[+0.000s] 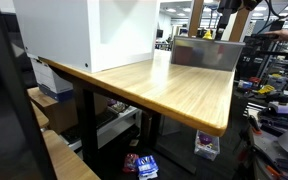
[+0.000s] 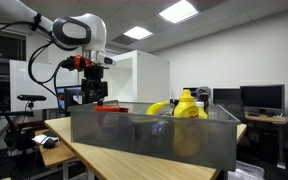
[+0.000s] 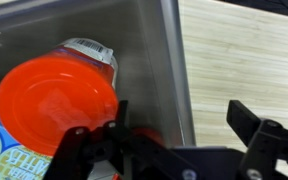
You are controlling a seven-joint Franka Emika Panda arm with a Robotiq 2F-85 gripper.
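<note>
My gripper stands open in the wrist view, its fingers wide apart and nothing held between them. Below it, the wall of a grey bin (image 3: 167, 62) crosses the gap: one finger is on the bin's inner side, the other over the pale table. Inside the bin, close to the left finger, lies a rounded orange-red object (image 3: 56, 105) with a shiny printed end. Exterior view 2 has the gripper (image 2: 93, 97) low over the bin's left end, by a red item. Only part of the gripper shows at the top right in exterior view 1.
Yellow items (image 2: 188, 112) fill the middle of the bin. In the wrist view, a blue and green patterned thing (image 3: 2, 150) lies at the lower left. Much of the wooden table (image 1: 149, 82) is bare; a white box (image 1: 109, 32) stands on it.
</note>
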